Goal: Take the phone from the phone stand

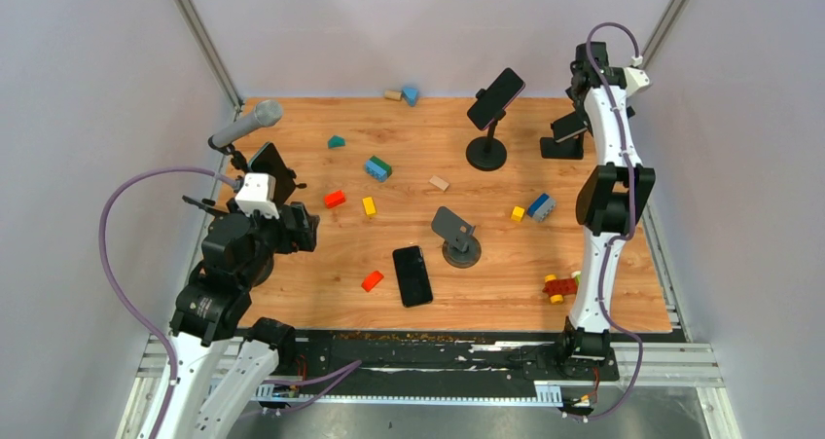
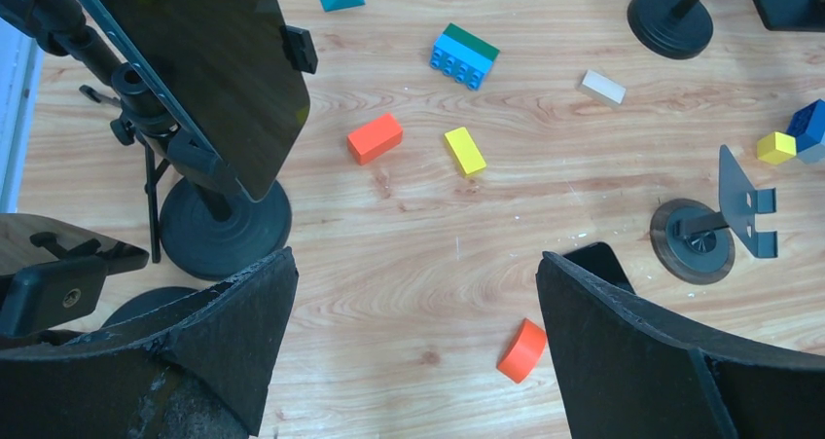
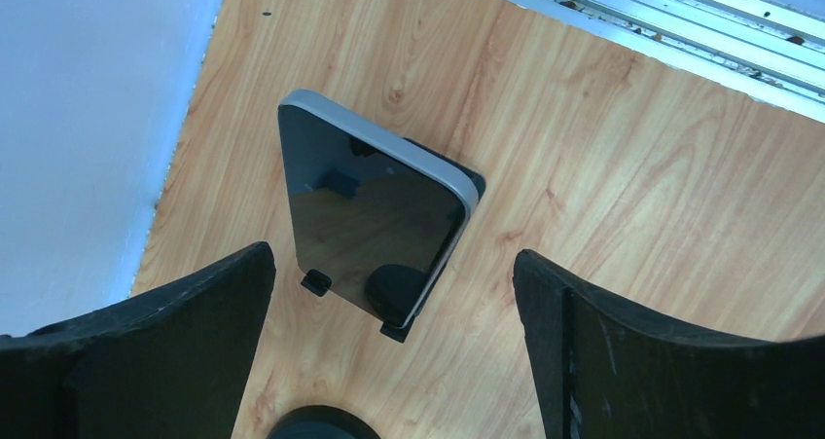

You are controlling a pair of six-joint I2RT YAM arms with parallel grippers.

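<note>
In the right wrist view a dark phone [image 3: 375,215] with a grey rim rests tilted on a small black stand [image 3: 394,331]. My right gripper is open over it, nothing between the fingers. In the top view this stand [image 1: 560,148] is at the back right, partly under my arm. Another phone [image 1: 494,98] is on a round-based stand at the back. A third phone [image 1: 412,275] lies flat beside an empty stand [image 1: 461,250]. My left gripper stands open at the left, near more stands with a dark device [image 2: 224,69].
Coloured blocks [image 1: 377,168] are scattered over the table, with a toy car [image 1: 561,286] at the front right. A microphone [image 1: 255,119] is at the left. Walls border the back and sides.
</note>
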